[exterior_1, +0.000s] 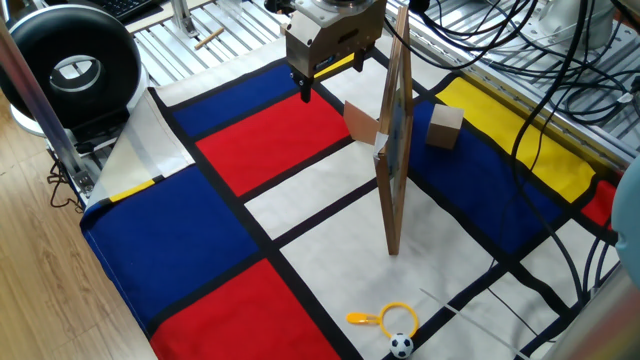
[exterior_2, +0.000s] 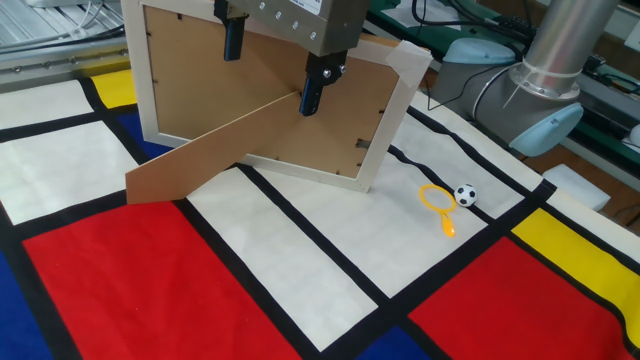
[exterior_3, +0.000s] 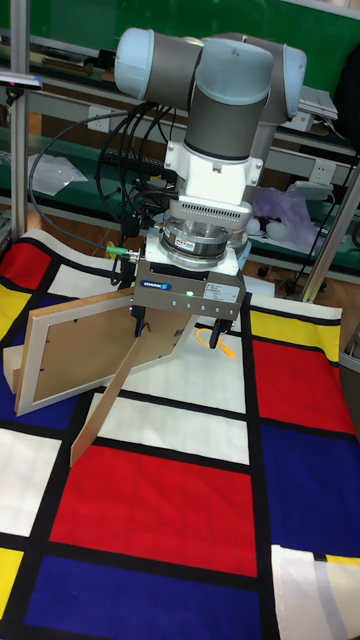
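A picture frame stands on its edge on the patterned cloth, its brown backing facing exterior view 2. From that backing a brown support flap sticks out at an angle. My gripper hangs over the flap side of the frame, its two dark fingers spread wide apart with nothing seen gripped. The flap's upper end appears close to one finger in exterior view 2; whether they touch I cannot tell. Only one fingertip shows clearly in exterior view 1.
A wooden block sits on the frame's other side. A yellow ring with a handle lies beside a small football. Black cables run along the robot's side. The cloth's red patches are bare.
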